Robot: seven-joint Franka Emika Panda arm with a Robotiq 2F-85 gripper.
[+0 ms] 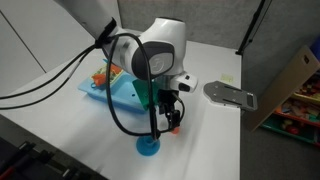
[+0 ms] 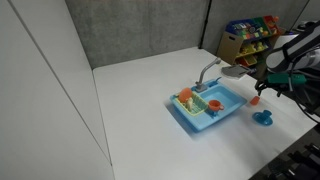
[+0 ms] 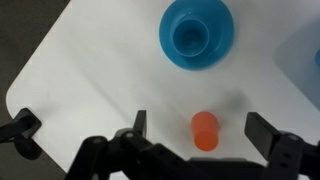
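In the wrist view an orange, rounded object (image 3: 205, 131) lies on the white table between the two fingertips of my gripper, with clear space on both sides. The fingers are wide apart and hold nothing. Near the top of that view sits a blue cup on a saucer (image 3: 192, 36). Exterior view 1 shows the blue cup and saucer (image 1: 148, 145) in front of the arm, and the orange object (image 1: 176, 130) partly beside the gripper. From exterior view 2, the orange object (image 2: 255, 100) stands near the blue cup and saucer (image 2: 263, 117).
A light-blue tray (image 2: 208, 119) holds a dish rack (image 2: 188, 102) and an orange-red cup (image 2: 215, 105), with a faucet (image 2: 210, 68) behind. A grey flat board (image 1: 230, 95) lies to the right in exterior view 1. Shelves with bins (image 2: 250, 30) stand beyond the table.
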